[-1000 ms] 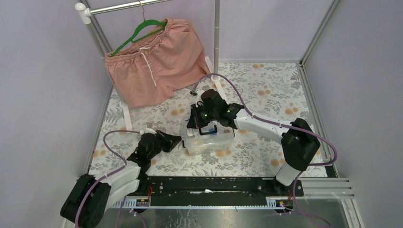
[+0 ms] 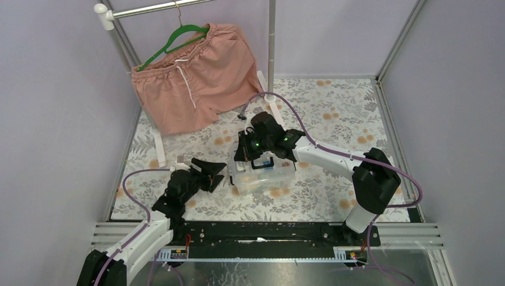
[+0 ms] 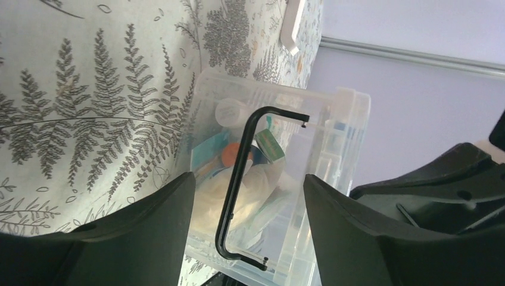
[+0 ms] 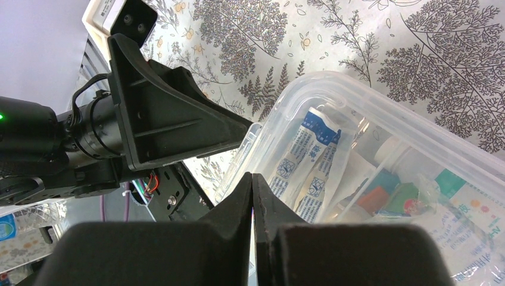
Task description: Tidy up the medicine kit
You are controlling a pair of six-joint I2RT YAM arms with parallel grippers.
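A clear plastic medicine box point(image 2: 266, 180) with a black handle point(image 3: 236, 185) stands on the patterned table; through its clear walls show white-and-blue packets point(image 4: 302, 158) and a green-and-white small box point(image 3: 270, 145). Just left of the box, my left gripper point(image 2: 221, 173) has its fingers parted with nothing gripped; in its wrist view the box lies beyond the gap. From above, my right gripper point(image 2: 243, 159) reaches over the box's left end. Its fingertips are together in the right wrist view point(image 4: 252, 176), at the box's near end; nothing shows between them, and the contact is partly hidden.
Pink shorts point(image 2: 196, 80) hang from a green hanger point(image 2: 172, 44) on a rack behind the box, whose white feet point(image 2: 159, 149) rest on the table. Table space to the right and at the back right is clear, apart from the right arm crossing over it.
My left gripper's fingers have spread from together to apart, beside the box's left end, as its arm shifted slightly. The right arm has hardly moved; the box sits a touch further right.
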